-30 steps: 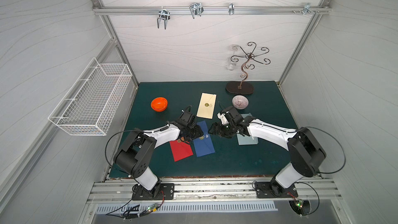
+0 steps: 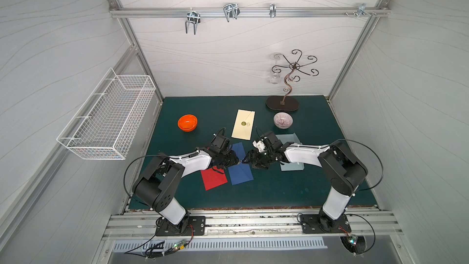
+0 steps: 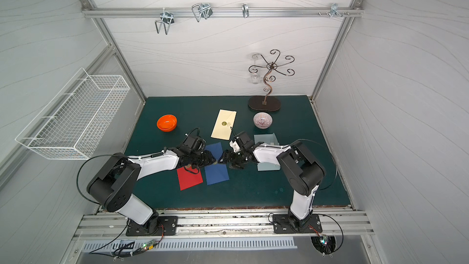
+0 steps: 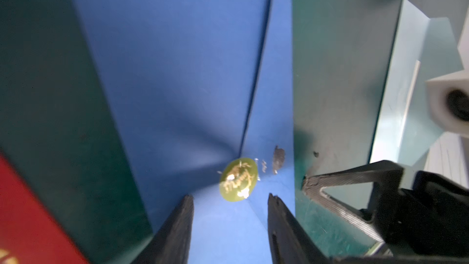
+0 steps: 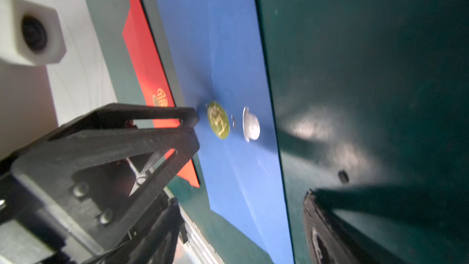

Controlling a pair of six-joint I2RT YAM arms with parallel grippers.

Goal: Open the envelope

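Note:
A blue envelope (image 2: 240, 175) lies flat on the table, a gold-green seal (image 4: 238, 180) on its flap and a silvery disc (image 5: 251, 124) closer to its edge. My left gripper is over the envelope; a gap shows between its fingertips with blue paper behind, and whether it grips anything is unclear. From the other side comes my right gripper, fingers apart, over the envelope's edge with nothing held between them. The two grippers nearly meet around the seal, largely covering it in the top views.
A red envelope (image 2: 213, 180) lies close on the left, a pale blue one (image 2: 292, 166) under the right arm. Farther back are a cream envelope (image 2: 243, 124), an orange bowl (image 2: 187, 122) and a glass bowl (image 2: 282, 120). The front right table is clear.
My right gripper has come in leftward over the blue envelope's edge, its elbow swinging left as well. My left gripper has barely shifted. The envelope lies where it was.

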